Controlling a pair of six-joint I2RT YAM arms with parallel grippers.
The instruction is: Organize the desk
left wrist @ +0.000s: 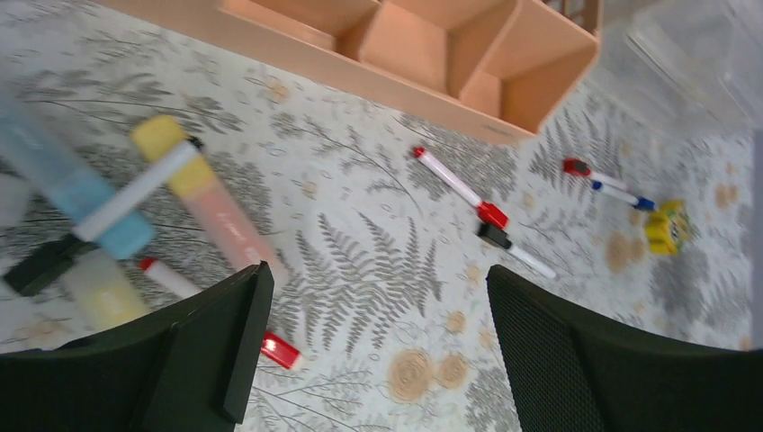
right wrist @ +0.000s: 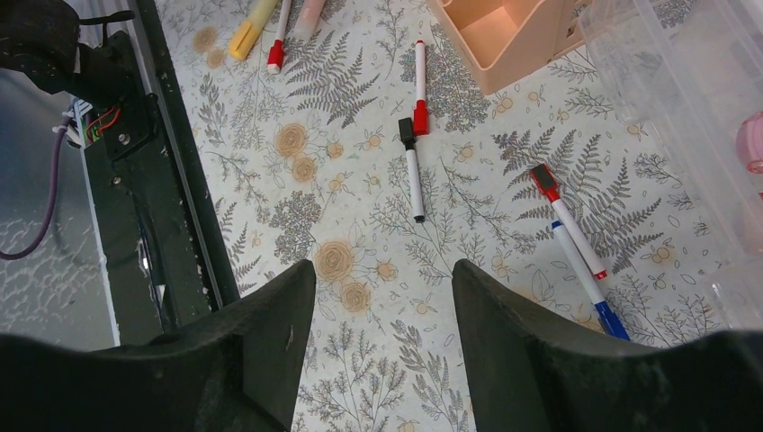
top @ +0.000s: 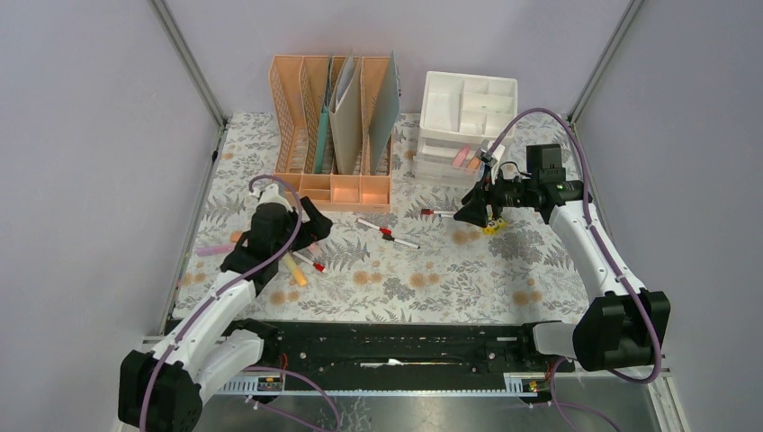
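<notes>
Above the left side of the desk my left gripper is open, nothing between its fingers. Under and around it lie a pink-and-yellow highlighter (left wrist: 211, 193), a blue one (left wrist: 67, 166), a yellow one (top: 294, 271) and red-capped and black-capped markers. My right gripper hangs open and empty over the right side. In the right wrist view, a red-capped marker (right wrist: 420, 85) meets a black-capped marker (right wrist: 412, 171) mid-desk. Farther right, another red-capped marker (right wrist: 569, 220) lies beside a blue-capped marker (right wrist: 589, 279). A small yellow object (top: 495, 225) is by the right gripper.
An orange file organizer (top: 288, 162) holding several folders stands at the back, with small front compartments (top: 345, 194). To its right is a white-topped clear drawer box (top: 441, 108) with pink and orange items inside. The desk's front middle (top: 405, 292) is clear.
</notes>
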